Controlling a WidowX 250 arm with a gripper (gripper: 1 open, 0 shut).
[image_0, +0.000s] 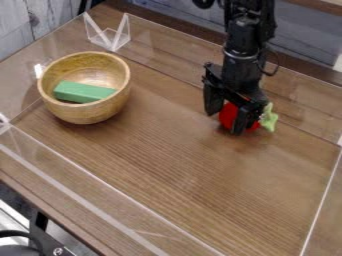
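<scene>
My black gripper (233, 112) is down over a red round object (243, 119) on the wooden table, right of centre, its fingers around it and hiding much of it. Whether the fingers press on it I cannot tell. The red object has a pale green leafy top on the right.
A wooden bowl (118, 101) holding a green block (83, 92) sits at the left. A clear plastic V-shaped object (107, 32) stands at the back left. The centre and front of the table (187, 190) are clear.
</scene>
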